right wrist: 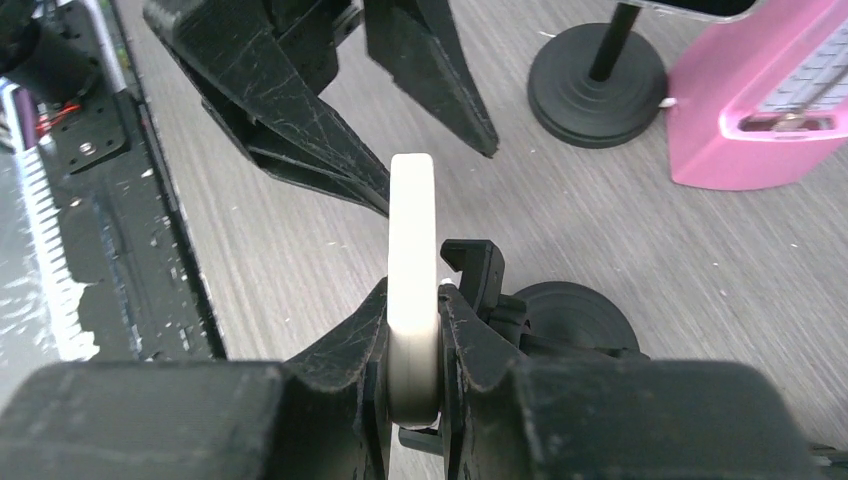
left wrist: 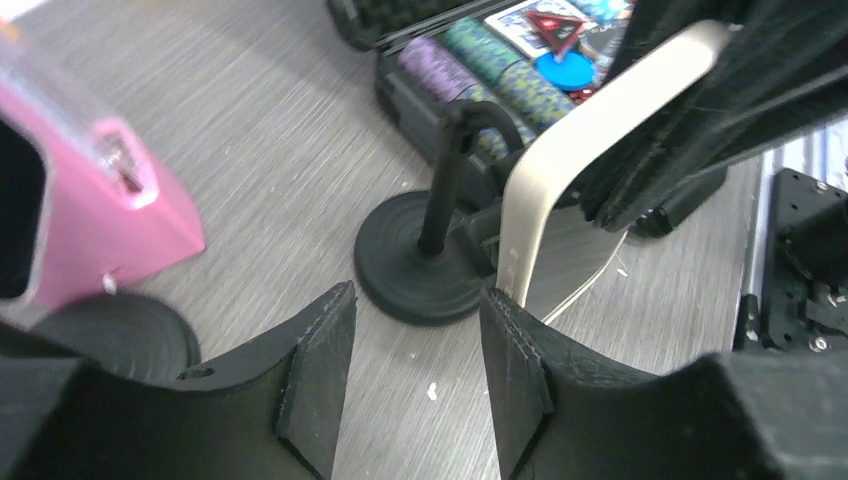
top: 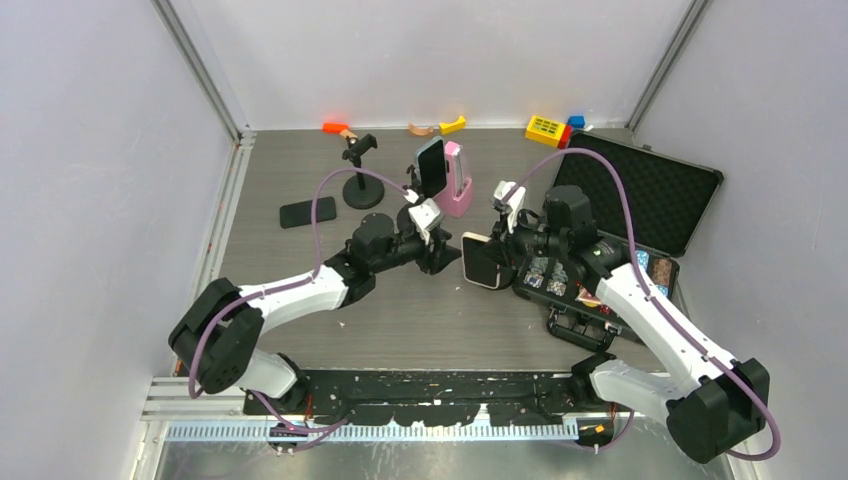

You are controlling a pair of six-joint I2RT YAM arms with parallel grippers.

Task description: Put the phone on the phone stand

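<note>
A phone with a pale rim (top: pixel 482 262) stands at the table's middle right, my right gripper shut on it; its pale edge (right wrist: pixel 412 220) runs between the fingers. A black stand (left wrist: pixel 410 260) is behind and below the phone, its holder partly hidden. My left gripper is part open beside the phone's left side, nothing clearly between its fingers. Another phone (top: pixel 432 165) sits upright on a stand behind the left arm; a third phone (top: pixel 307 212) lies flat at the left, near an empty stand (top: pixel 363 190).
A pink object (top: pixel 458 195) stands behind the grippers. An open black case (top: pixel 630 185) with chips and cards takes up the right side. Colourful toys (top: pixel 545 130) line the back edge. The front left of the table is mostly clear.
</note>
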